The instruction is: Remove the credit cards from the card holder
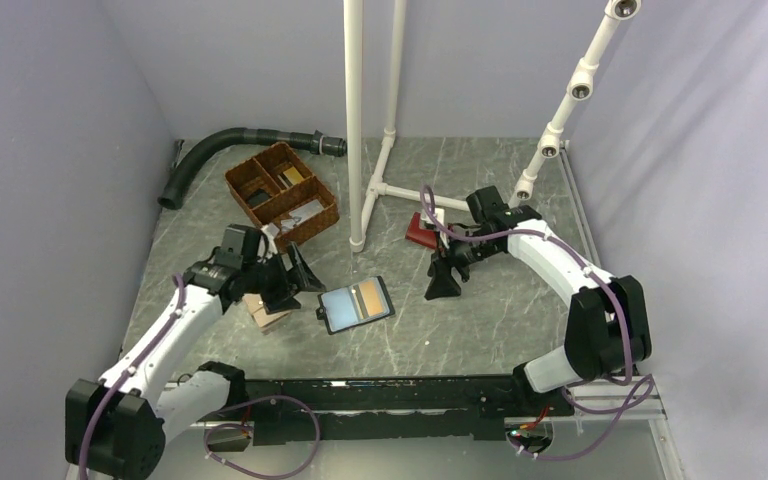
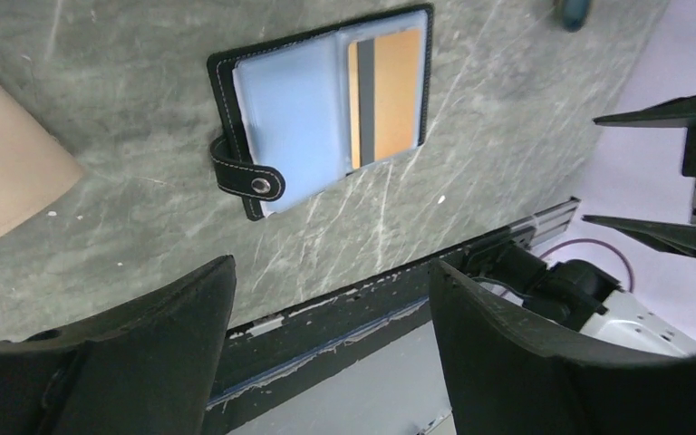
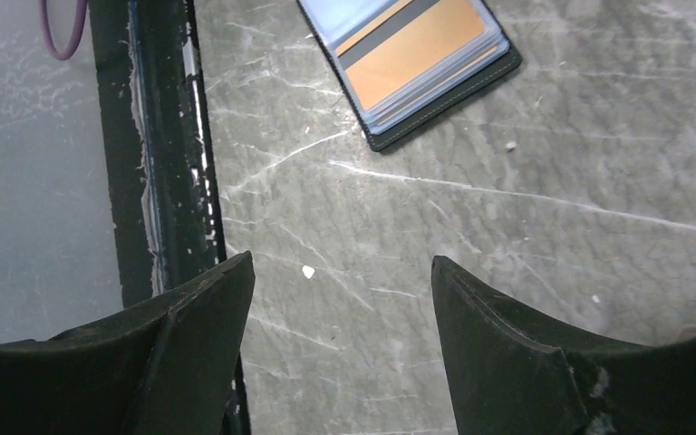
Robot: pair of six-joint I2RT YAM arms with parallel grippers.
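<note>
The open card holder (image 1: 345, 308) lies flat at the middle front of the grey table, black-edged with a snap strap, clear sleeves and gold-and-grey cards (image 2: 393, 95) in its right part. My left gripper (image 1: 305, 285) hovers over its upper left, fingers spread with nothing between them in the left wrist view. My right gripper (image 1: 445, 275) is to the right of the holder, also open and empty; in the right wrist view the holder (image 3: 417, 63) lies beyond the fingertips.
A wicker organizer (image 1: 290, 230) stands back left. A beige wallet (image 1: 265, 315) lies left of the holder, partly under my left arm. A red wallet (image 1: 418, 230) lies behind my right gripper. White pipes (image 1: 355, 150) rise at the back.
</note>
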